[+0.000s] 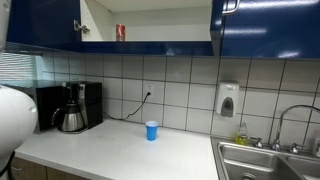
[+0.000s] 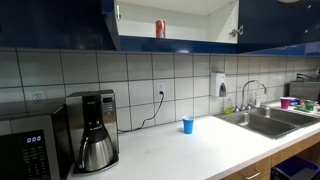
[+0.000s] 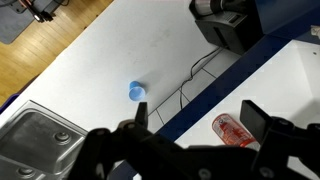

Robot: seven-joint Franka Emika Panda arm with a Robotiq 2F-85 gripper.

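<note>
A red can (image 1: 120,33) stands on the open shelf above the counter; exterior view 2 shows the same can (image 2: 160,29) near the shelf's front edge. From above, in the wrist view, the can (image 3: 232,130) appears between the fingers' outlines, closer to the right one. My gripper is open, its dark fingers spread wide and nothing held. How far the can lies beyond the fingertips I cannot tell. On the white counter below stands a blue cup (image 1: 151,131), seen from above as a small blue round (image 3: 137,91).
A blue cabinet door (image 1: 62,25) stands at the shelf's left, and its blue lower edge (image 1: 150,47) runs beneath the can. Left on the counter are a coffee maker (image 2: 95,130) and microwave (image 2: 33,145). The sink (image 1: 255,163) is at right. Mid-counter is largely clear.
</note>
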